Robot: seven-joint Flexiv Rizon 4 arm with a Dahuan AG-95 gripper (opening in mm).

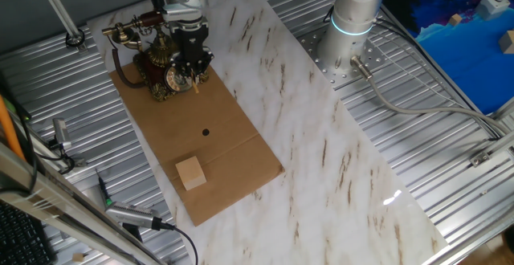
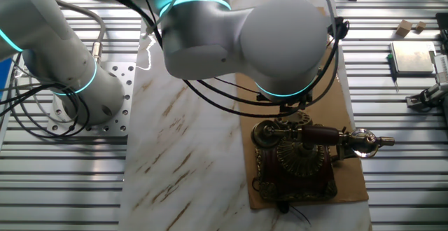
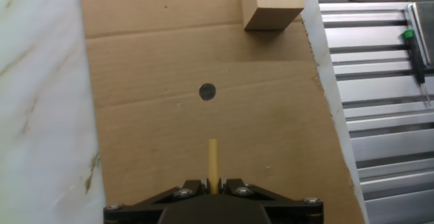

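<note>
My gripper is shut on a thin wooden stick (image 3: 213, 159), which sticks out past the fingertips in the wrist view. In exterior view 1 the gripper (image 1: 193, 71) hangs in front of an old-style rotary telephone (image 1: 158, 71) at the far end of a cardboard sheet (image 1: 161, 128). Whether the stick or gripper touches the telephone cannot be told. Ahead of the stick, apart from it, a round black spot (image 3: 207, 91) lies on the cardboard. A pale wooden block (image 1: 190, 173) rests near the sheet's other end. Exterior view 2 shows the telephone (image 2: 297, 168), while the arm hides the gripper.
White marble-patterned board (image 1: 321, 177) lies bare beside the cardboard. A screwdriver (image 3: 415, 58) is on the slatted metal table to the right in the wrist view. The arm's cables (image 2: 280, 112) loop close over the telephone.
</note>
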